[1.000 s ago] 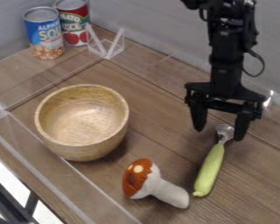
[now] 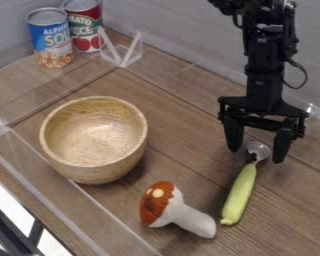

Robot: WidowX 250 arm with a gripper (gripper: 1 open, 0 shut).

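My black gripper [image 2: 260, 143] hangs open over the right side of the wooden table, its fingers either side of a small silver piece [image 2: 258, 151] at the top end of a long pale green object [image 2: 239, 191]; whether they touch it I cannot tell. A wooden bowl [image 2: 93, 160] stands on the left. A plush mushroom [image 2: 184, 215] with a red-brown cap lies at the front.
Two cans, a blue one [image 2: 51, 38] and a red one [image 2: 84, 25], stand at the back left by clear plastic pieces along the table's edge. The middle of the table [image 2: 170, 100] is clear.
Over the last second my gripper has shifted slightly over the silver end of the green object, staying open. The other objects are unchanged.
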